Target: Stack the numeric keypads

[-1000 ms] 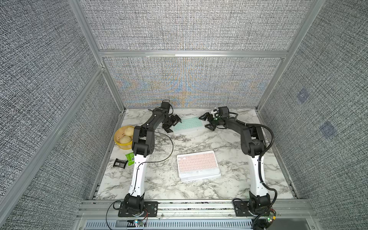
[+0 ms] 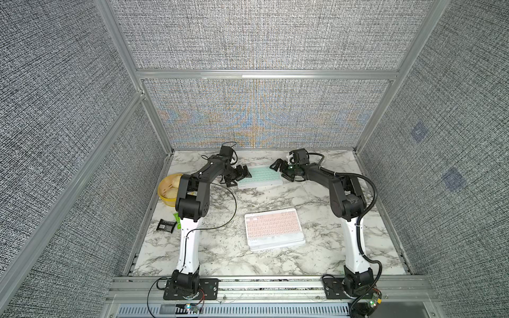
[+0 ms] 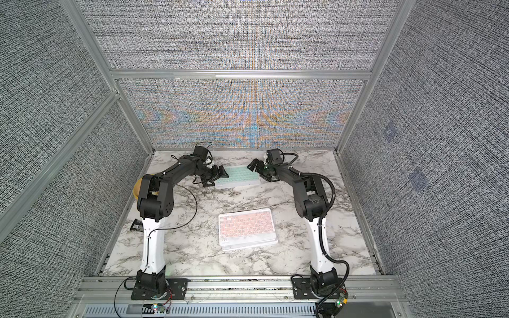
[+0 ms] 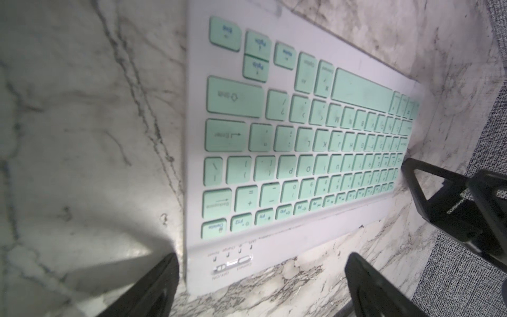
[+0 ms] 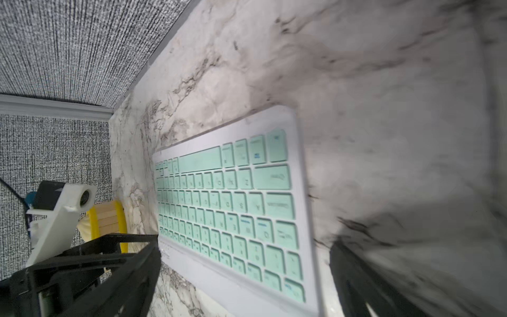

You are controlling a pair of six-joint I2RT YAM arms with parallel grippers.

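Note:
A white keyboard with mint-green keys lies at the back of the table. At its left end my left gripper stands open, one finger on either side of that short edge. My right gripper is likewise open at the keyboard's right end. In the left wrist view, the blurred left fingers flank the corner with the switch; in the right wrist view, the right fingers straddle the other short edge. Whether they touch it cannot be told. A white keyboard with pink keys lies nearer the front, a second white edge showing beneath it.
A yellow-rimmed round basket with pale buns stands at the left, partly behind the left arm. A black packet and a green packet lie below it. Bare marble separates the two keyboards.
The green keyboard has turned slightly, straightening from its earlier slant. My right gripper moved left over the keyboard's end; my left gripper shifted slightly left and forward.

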